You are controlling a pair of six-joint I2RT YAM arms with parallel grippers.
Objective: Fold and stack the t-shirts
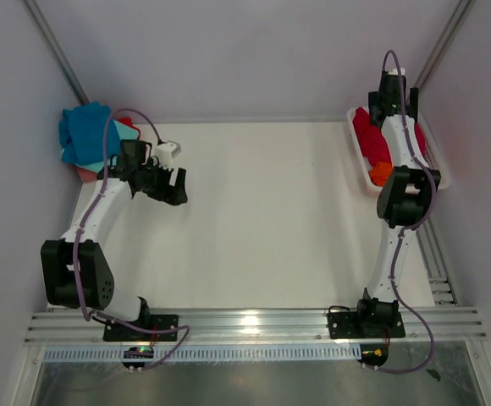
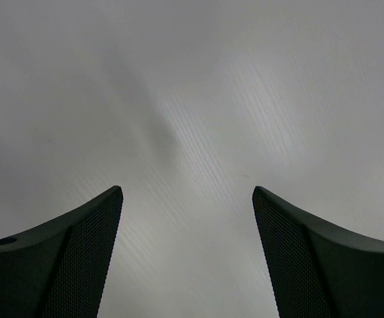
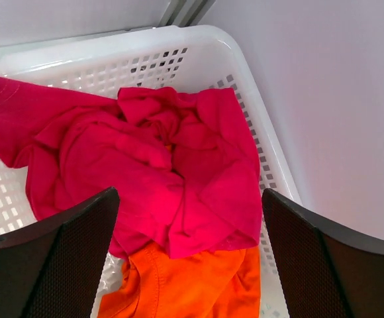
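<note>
A white perforated basket (image 1: 357,173) at the back right holds crumpled red shirts (image 3: 112,172) and an orange shirt (image 3: 179,291). My right gripper (image 1: 393,101) hangs open over it, nothing between its fingers in the right wrist view. My left gripper (image 1: 170,187) is over bare table at the left, part open and empty; the left wrist view shows only white tabletop between its fingers. Behind it at the back left lies a pile of blue, teal and red cloth (image 1: 89,135).
The centre of the white table (image 1: 254,220) is clear. Walls enclose the sides and back, close beside the basket and the cloth pile. Metal rails run along the front edge.
</note>
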